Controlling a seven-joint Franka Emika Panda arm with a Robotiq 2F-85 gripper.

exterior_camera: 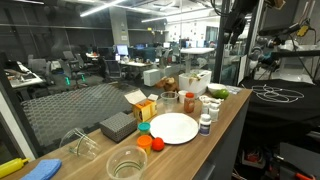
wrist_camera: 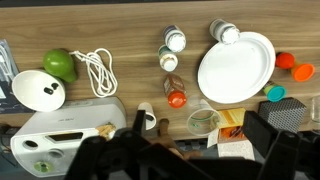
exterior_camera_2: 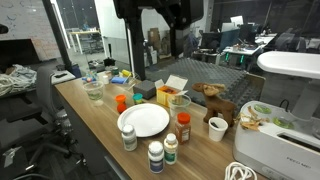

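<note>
My gripper stands open in the wrist view, its dark fingers wide apart and pointing down at the table from well above. Nothing is held between them. A white plate point(wrist_camera: 236, 68) lies empty on the wooden table, up and right of the fingers in that view. Left of the plate stand a red-topped jar point(wrist_camera: 176, 97) and several small white bottles, one of them at the top edge point(wrist_camera: 175, 40). Below the jar sits a clear bowl point(wrist_camera: 203, 121), with a yellow box point(wrist_camera: 230, 118) beside it. In exterior view 1 the gripper point(exterior_camera: 240, 27) hangs high at the upper right.
A white toaster point(exterior_camera_2: 276, 141) and a brown stuffed animal point(exterior_camera_2: 211, 104) stand at the back right. A loose white cable point(wrist_camera: 100, 70) and a green fruit point(wrist_camera: 60, 65) lie left in the wrist view. A dark mesh block point(exterior_camera: 118, 125) and a glass bowl point(exterior_camera: 127, 162) occupy the other end.
</note>
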